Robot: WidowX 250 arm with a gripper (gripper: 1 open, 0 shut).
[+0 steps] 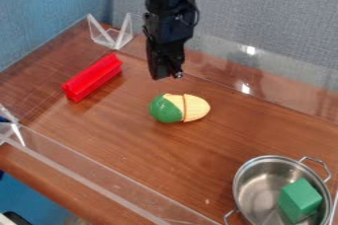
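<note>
The black arm hangs from the top centre, its gripper [166,69] low over the back of the wooden table, above and behind a toy vegetable [180,108], green at one end and pale yellow at the other. Whether the fingers are open is hard to see. A red block [93,77] lies at the left. A green block [298,199] sits inside a steel pot [256,180] at the front right.
A clear angular object [110,34] stands at the back left. Walls border the wooden table [158,160] at back and left, and a clear edge strip runs along the front left. The centre front is free.
</note>
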